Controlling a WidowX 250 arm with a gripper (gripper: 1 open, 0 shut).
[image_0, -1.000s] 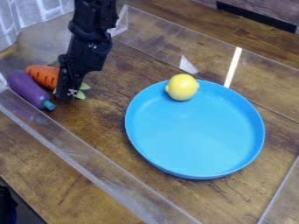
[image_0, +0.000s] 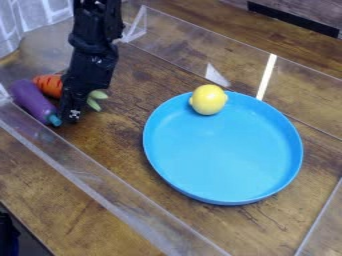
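Observation:
My black gripper (image_0: 75, 105) is lowered at the left side, among the toy vegetables, with its fingertips near the table; whether anything is between them is hard to see. An orange carrot (image_0: 50, 84) lies just left of it, partly hidden behind it. Below the carrot lies a purple eggplant (image_0: 31, 100). A small pale green piece (image_0: 96, 99) shows at the gripper's right side.
A large blue plate (image_0: 222, 150) fills the centre right, with a yellow ball-like object (image_0: 207, 100) on its upper rim. The wooden table (image_0: 120, 200) is clear below and behind. Clear walls border the area.
The gripper has shifted slightly left and down over the last second. More of the pale green piece shows at its right, and less of the carrot is visible.

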